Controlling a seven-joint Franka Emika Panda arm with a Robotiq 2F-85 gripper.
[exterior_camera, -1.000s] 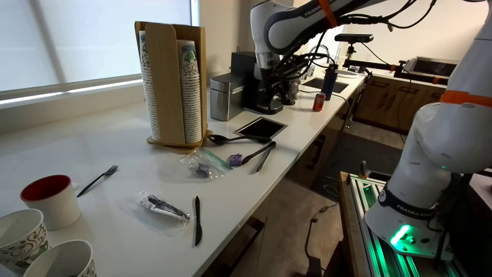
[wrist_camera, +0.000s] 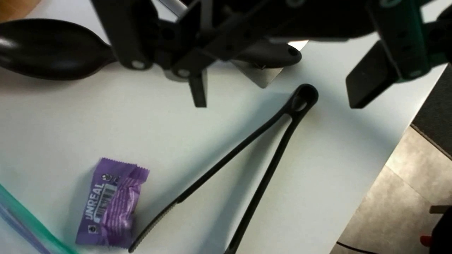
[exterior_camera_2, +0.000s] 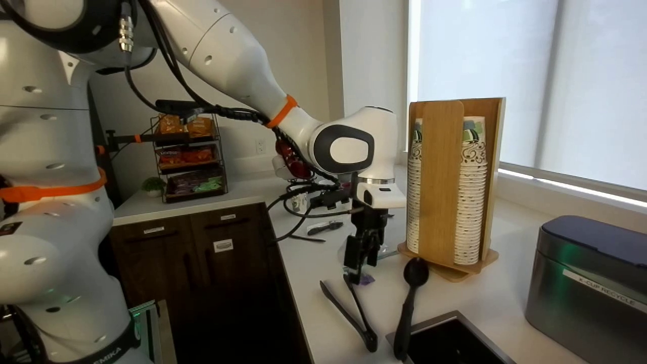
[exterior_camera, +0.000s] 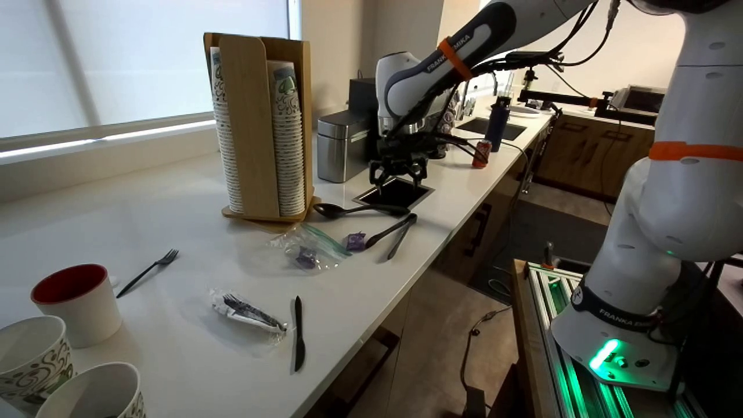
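Above the counter hangs my gripper, its fingers spread wide with nothing between them. Black tongs (wrist_camera: 277,158) lie below it in the wrist view, their hinge end toward the gripper and their arms spread apart. Beside one tong tip rests a purple wrapped candy (wrist_camera: 112,203). A black spoon (wrist_camera: 51,48) lies toward the cup holder, its handle partly hidden behind the gripper and its end by a square opening in the counter (exterior_camera: 394,193). In exterior view 1 a clear zip bag (exterior_camera: 310,247) with purple candy in it lies near the tongs.
A wooden holder (exterior_camera: 251,125) with stacked paper cups stands by the window side. A metal K-cup bin (exterior_camera_2: 591,285) is past the opening. A knife (exterior_camera: 299,334), a fork (exterior_camera: 148,270), a wrapped utensil (exterior_camera: 247,311) and several cups occupy the near end. The counter edge drops to the floor.
My arm has come down, bringing the gripper lower over the counter near the square opening and the utensils. The things on the counter have stayed put.
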